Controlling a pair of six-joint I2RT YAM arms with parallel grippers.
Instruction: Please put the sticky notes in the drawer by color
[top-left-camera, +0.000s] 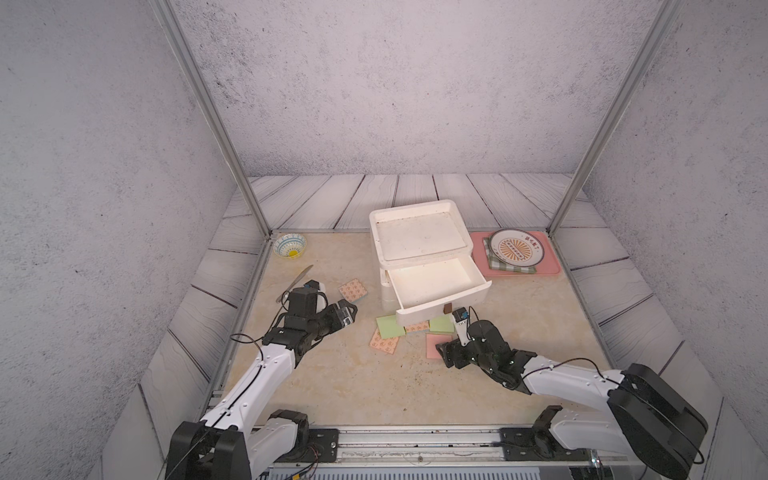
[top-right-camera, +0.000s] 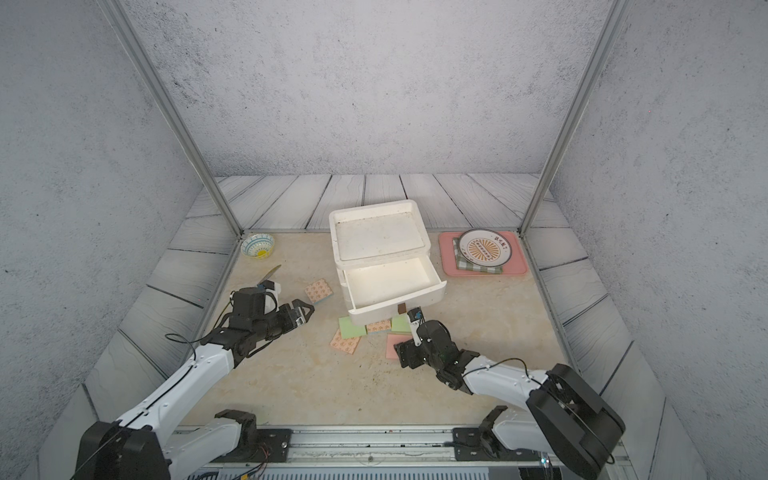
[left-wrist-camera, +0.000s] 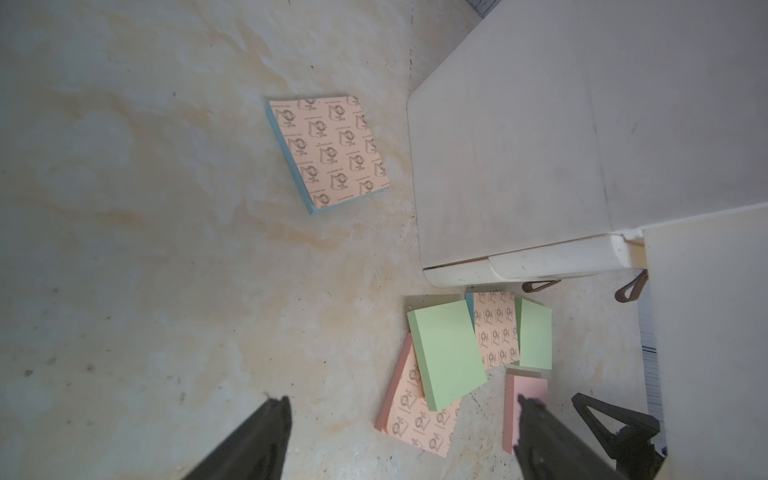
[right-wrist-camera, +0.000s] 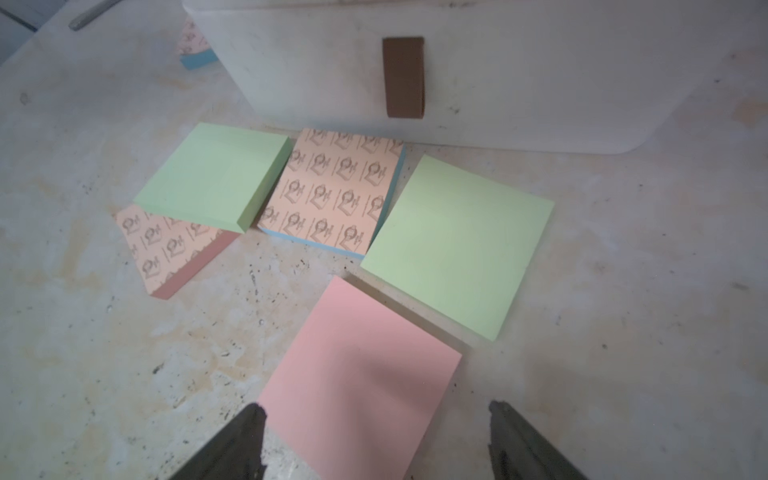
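Observation:
A white drawer unit stands mid-table, its upper drawer (top-left-camera: 432, 284) pulled out and empty. In front lie green pads (right-wrist-camera: 212, 172), patterned pads (right-wrist-camera: 332, 184), and a plain pink pad (right-wrist-camera: 360, 376). Another patterned pad (left-wrist-camera: 328, 152) with blue sides lies left of the unit. My right gripper is low over the plain pink pad, fingers parted around it, nothing visibly lifted. My left gripper is raised left of the unit, fingers apart with nothing held.
A bowl (top-left-camera: 289, 246) and a knife (top-left-camera: 296, 280) are at the left. A pink tray (top-left-camera: 544, 264) with cloth and plate (top-left-camera: 516, 248) sits at the back right. The front table area (top-left-camera: 352, 392) is otherwise clear.

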